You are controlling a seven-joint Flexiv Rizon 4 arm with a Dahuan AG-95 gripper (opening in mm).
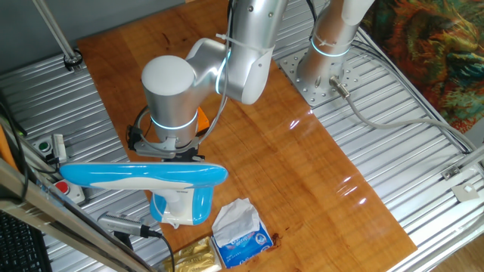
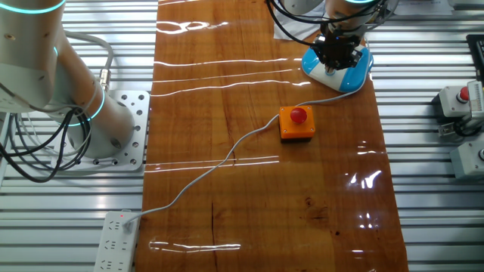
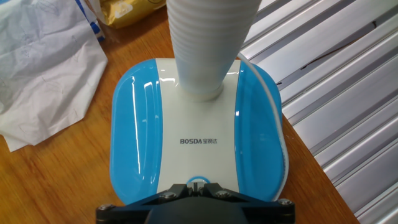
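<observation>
A blue and white desk lamp stands near the table's edge; its long head [image 1: 144,175] spans the lower left of exterior view 1. In the wrist view, its base [image 3: 198,134] carries a white ribbed neck [image 3: 211,43] and BOSDA lettering. My gripper is shut, its fingertips together over the near edge of the base, beside a small round blue-ringed mark [image 3: 199,179]. Nothing shows between the fingers. Whether they touch the base, I cannot tell. From exterior view 2, the gripper [image 2: 338,66] points down onto the lamp base [image 2: 357,75].
A blue tissue pack [image 1: 246,245] with white tissue on top lies beside a gold packet [image 1: 193,257]. An orange box with a red button [image 2: 298,115] sits behind the gripper, with a grey cable [image 2: 231,155] crossing the table. The table's middle is mostly clear.
</observation>
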